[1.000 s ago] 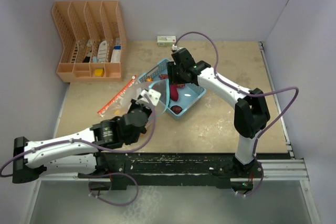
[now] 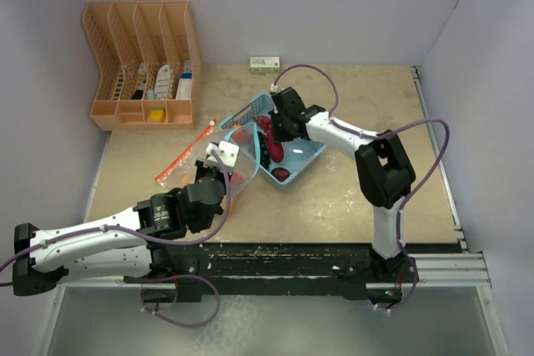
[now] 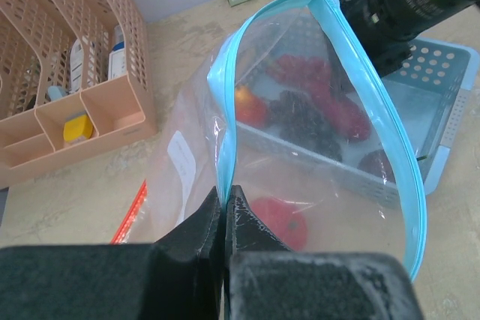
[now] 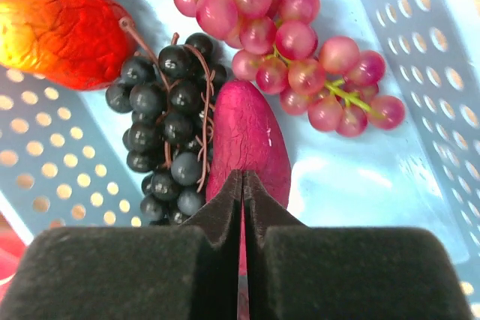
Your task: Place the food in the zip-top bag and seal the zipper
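The clear zip top bag [image 3: 176, 162] has its blue-edged mouth standing open beside the basket. My left gripper is shut on the blue rim of this bag. A red round food piece [image 3: 279, 222] shows through the film low in the bag. In the blue basket [image 2: 310, 152] lie a magenta oblong food piece [image 4: 251, 136], black grapes [image 4: 176, 99], red grapes [image 4: 281, 39], a red-yellow fruit [image 4: 67, 39] and a dark red piece [image 2: 280, 174]. My right gripper is shut over the magenta piece, nothing between its fingers.
A peach-coloured divided organizer [image 2: 142, 64] with a yellow item [image 2: 157, 115] stands at the back left. By the back wall is a small box [image 2: 264, 64]. Table to the right of the basket is clear.
My left gripper has shifted left, drawing the bag's mouth with it and uncovering the dark grapes. The right gripper has shifted slightly over the basket and now appears lower.
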